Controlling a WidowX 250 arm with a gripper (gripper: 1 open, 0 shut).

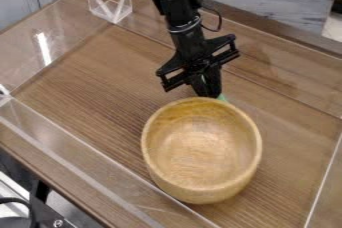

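Note:
A black robot arm reaches down from the top centre to my gripper (201, 88), which is low over the table at the far rim of a tan bowl (199, 153). A sliver of a green object (225, 99) shows beside the fingertips, mostly hidden by the gripper and bowl. The gripper looks shut; whether anything sits between its fingers is hard to see.
The wooden table (80, 77) is largely clear to the left and right. A clear, angular plastic object (111, 2) stands at the back left. A grey plank wall lies along the back right.

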